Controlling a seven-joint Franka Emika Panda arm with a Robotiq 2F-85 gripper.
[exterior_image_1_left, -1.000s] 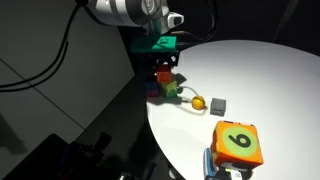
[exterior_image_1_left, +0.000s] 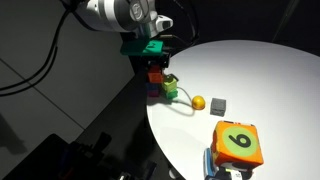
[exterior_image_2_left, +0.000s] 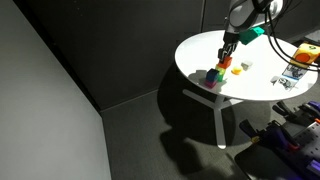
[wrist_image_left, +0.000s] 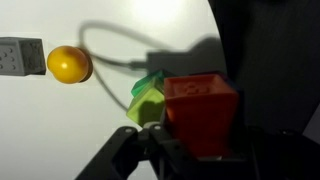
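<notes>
My gripper (exterior_image_1_left: 157, 62) is shut on a red block (wrist_image_left: 202, 115), low over a small cluster of blocks near the table's left edge in exterior view 1. A green block (exterior_image_1_left: 170, 87) sits just right of the red one and looks tilted. Below the red block is a dark blue-purple block (exterior_image_1_left: 152, 91). In the wrist view the red block covers what lies beneath it, with part of the green block (wrist_image_left: 148, 104) showing beside it. Whether the red block touches the blocks below, I cannot tell.
An orange ball (exterior_image_1_left: 198, 102) and a grey cube (exterior_image_1_left: 218, 106) lie to the right of the cluster. A large orange-and-green number cube (exterior_image_1_left: 236, 144) stands near the front edge. The white table's (exterior_image_1_left: 260, 80) far right is clear.
My gripper and the red block have shifted left in exterior view 1, from over the green block toward the dark blue-purple one. The green block now looks more tilted.
</notes>
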